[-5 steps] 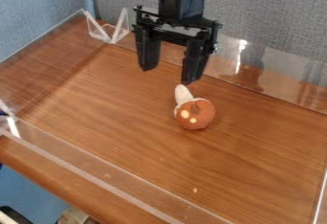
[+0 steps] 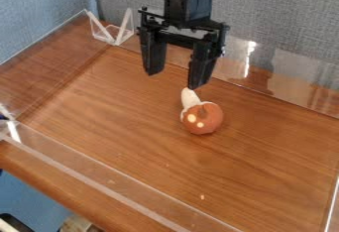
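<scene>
My black gripper (image 2: 176, 63) hangs in the upper middle of the camera view with its two fingers spread wide apart and nothing between them. Below it, slightly to the right, a toy mushroom (image 2: 203, 118) lies on the wooden surface (image 2: 133, 147), its orange spotted cap toward the front and its pale stem pointing back.
Clear low walls edge the wooden surface (image 2: 284, 157). A white wire-like object (image 2: 111, 33) stands at the back left corner. Grey and blue padded panels rise behind. The surface around the mushroom is otherwise clear.
</scene>
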